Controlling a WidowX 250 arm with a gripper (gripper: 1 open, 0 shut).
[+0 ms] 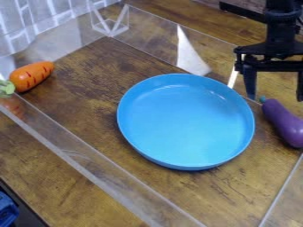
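My black gripper [270, 73] hangs at the upper right edge of the view, open, its fingers apart above and a little behind a purple eggplant toy [284, 124]. The eggplant lies on the wooden surface to the right of a large blue plate [185, 121], which is empty. An orange carrot toy [32, 74] lies at the far left.
Clear plastic walls run around the work area. A white triangular piece [190, 51] is at the back. Part of a dark blue object [12, 213] shows at the lower left corner. Bare wood is free between carrot and plate.
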